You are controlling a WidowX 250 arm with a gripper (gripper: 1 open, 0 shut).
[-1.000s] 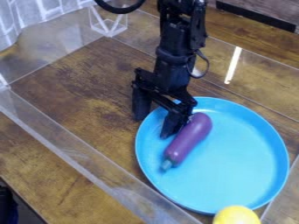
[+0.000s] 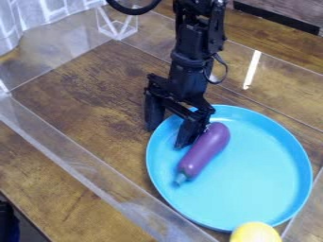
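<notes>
The black robot arm reaches down from the top centre of the camera view to the gripper (image 2: 178,118), whose dark fingers are low over the upper left rim of a blue plate (image 2: 252,184). The purple eggplant (image 2: 205,151) lies on the plate, its upper end just right of and below the fingers. The fingers are spread; whether they touch the eggplant or plate cannot be told, and no object shows clearly between them.
A yellow object (image 2: 256,233) sits at the bottom right, beside the plate. The wooden surface (image 2: 82,90) to the left is clear, bordered by a transparent strip. A white wire-like object (image 2: 116,24) stands at the upper left.
</notes>
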